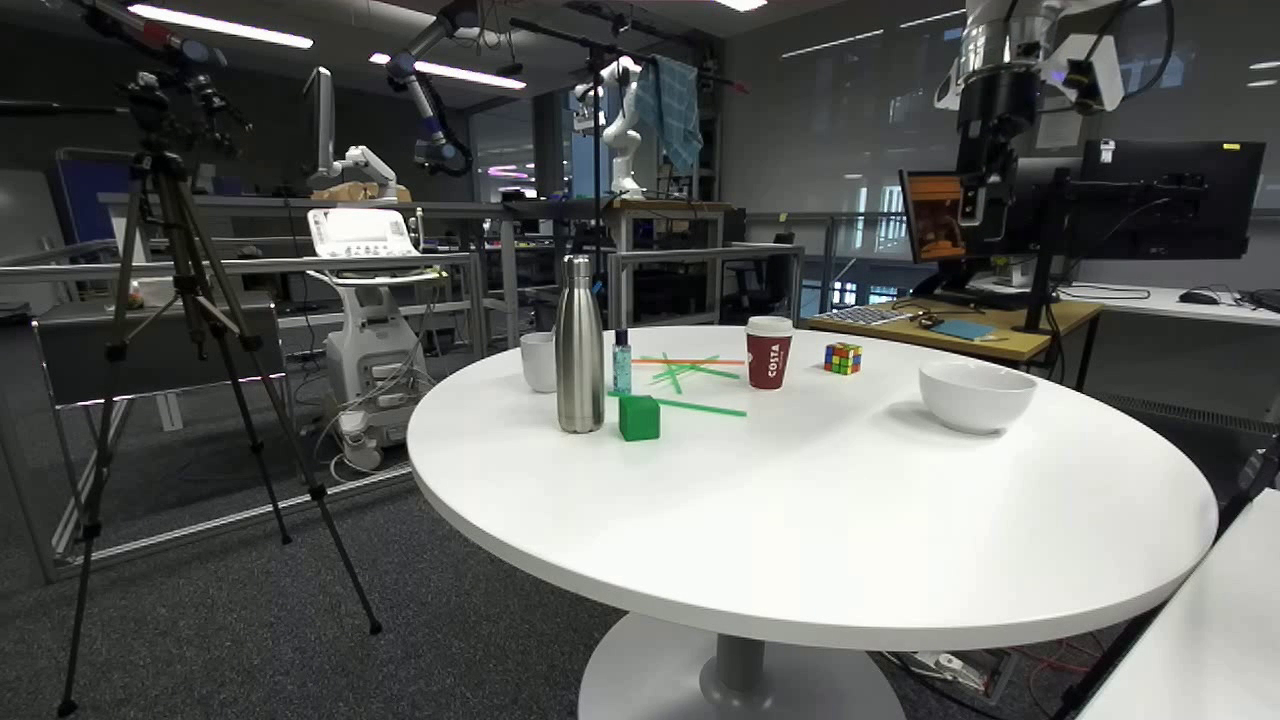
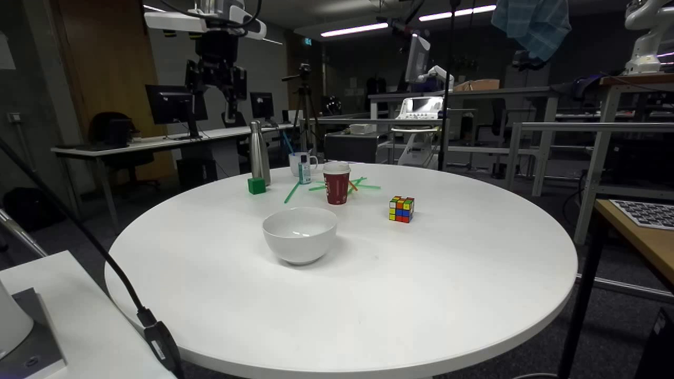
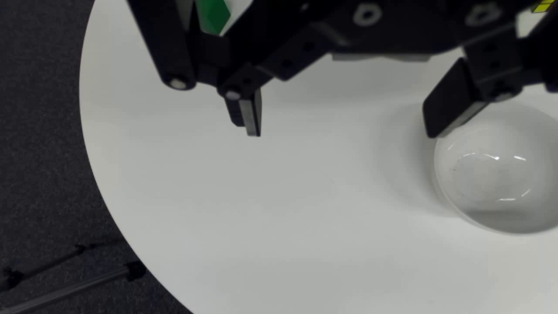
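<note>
High above the round white table [image 1: 816, 516] hangs my gripper, open, and only bare tabletop shows between its spread fingers in the wrist view. A white bowl [image 2: 300, 235] stands empty on the table, at the right of the wrist view. The green block [image 1: 639, 419] rests beside a steel bottle [image 1: 581, 348]. A red paper cup [image 1: 769, 356] with a white lid and a colourful puzzle cube [image 2: 401, 209] sit farther along the tabletop. Green and orange sticks [image 1: 684, 362] lie loosely crossed near the cup.
Behind the bottle are a white mug [image 2: 301, 164] and a small clear bottle [image 2: 304, 170] with a dark cap. The front part of the table is clear. A tripod [image 1: 180, 276] stands on the floor outside the table's edge.
</note>
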